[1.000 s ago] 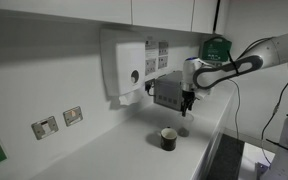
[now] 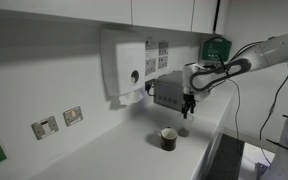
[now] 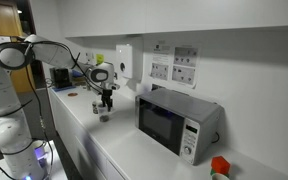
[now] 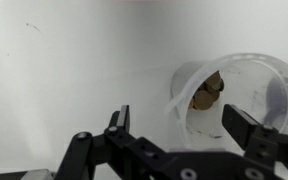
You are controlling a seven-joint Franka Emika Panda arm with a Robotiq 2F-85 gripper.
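Observation:
A translucent cup (image 4: 191,105) with several brown, coin-like pieces (image 4: 206,94) at its bottom appears right of centre in the wrist view. My gripper is open above it. The right finger (image 4: 242,125) overlaps the cup's opening in that view, while the left finger (image 4: 117,122) is over bare counter. No object is held between them. From outside, the gripper (image 2: 189,109) points down over the counter, and the clear cup (image 3: 104,115) shows faintly beneath it. Whether the fingers touch the cup I cannot tell.
A dark mug with a pale rim (image 2: 168,142) stands close by on the white counter (image 2: 124,160). The microwave (image 3: 174,123) takes up the counter further along, and a red object (image 3: 220,165) lies beyond it. A white dispenser (image 2: 123,62) hangs on the wall.
My arm has shifted slightly, and the gripper appears a little lower in exterior view 1. The mug has stayed in place.

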